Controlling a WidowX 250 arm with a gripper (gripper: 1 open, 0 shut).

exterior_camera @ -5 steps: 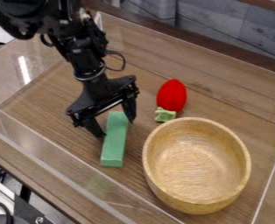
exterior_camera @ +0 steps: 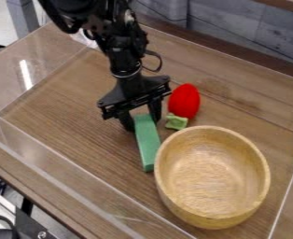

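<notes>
My black gripper (exterior_camera: 134,107) is at the centre of the camera view, shut on the upper end of a green bar (exterior_camera: 146,144). The bar lies on the wooden table, pointing toward the bottom of the frame, just left of a large tan bowl (exterior_camera: 213,178). The gripper's fingertips are partly dark against the bar's top and hard to make out.
A red object (exterior_camera: 184,100) with a small light-green piece (exterior_camera: 176,122) sits right of the gripper, above the bowl. The table (exterior_camera: 49,112) is clear on the left and at the upper right.
The gripper and green bar have moved up and to the right in the view, the bar's lower end now beside the bowl's upper left. The red object and bowl look unmoved.
</notes>
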